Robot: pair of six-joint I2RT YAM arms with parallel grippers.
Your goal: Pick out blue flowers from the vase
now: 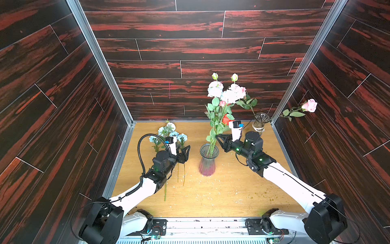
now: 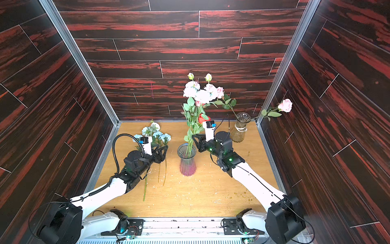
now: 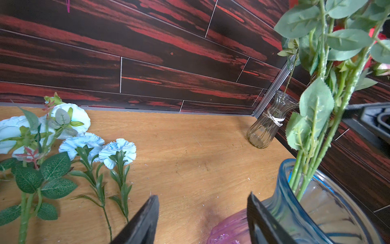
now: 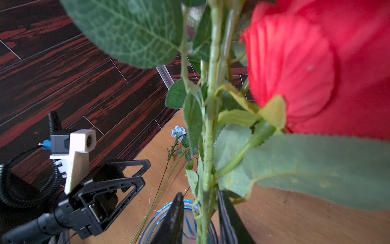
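Note:
The pink-tinted glass vase (image 1: 206,164) stands mid-table, holding white, pink and red flowers; I see no blue bloom clearly in it. Blue carnations (image 3: 117,152) and other pale flowers lie on the table at left. My left gripper is open beside the vase's left side, nothing between its fingers, the carnations beyond it. My right gripper is open at the stems just above the vase's rim, with green stems between its fingers and the red flower (image 4: 292,77) close to its camera.
A second glass vase (image 3: 264,130) with a pink rose stands at the back right near the wall. The front of the wooden table (image 1: 227,195) is mostly clear apart from stem ends at left and small scattered bits.

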